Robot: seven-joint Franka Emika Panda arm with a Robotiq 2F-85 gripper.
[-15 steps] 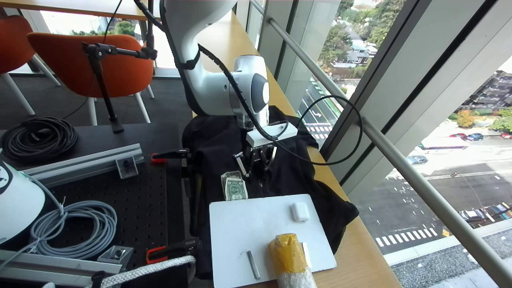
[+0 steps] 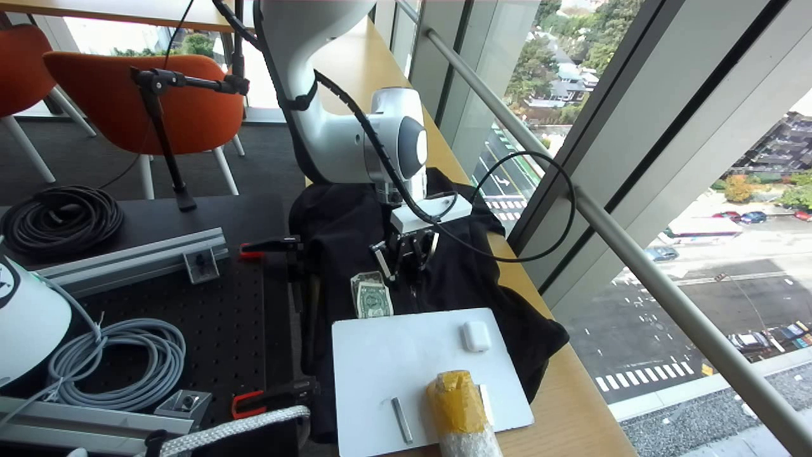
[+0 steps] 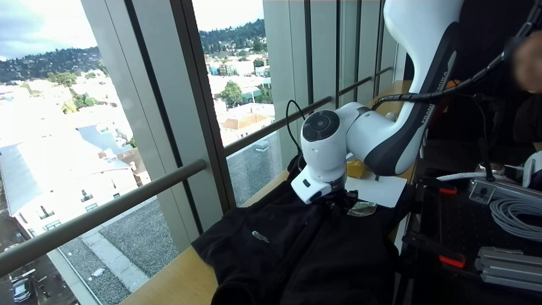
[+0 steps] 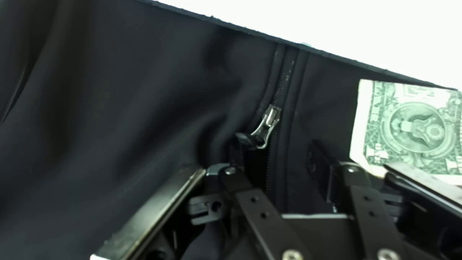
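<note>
A black jacket is spread over the wooden ledge, its zipper running up and down in the wrist view. The silver slider with its pull tab sits near the middle of that view. My gripper is open low over the zipper, its fingers on either side of the zipper line. The left fingertip is close to the dark end of the tab; whether they touch, I cannot tell. A dollar bill lies on the cloth to the right of the right finger.
The white board borders the jacket, carrying a small white case, a grey stick and a yellow-wrapped roll. A metal rail runs along the windows. Red-tipped clamps hold the left edge.
</note>
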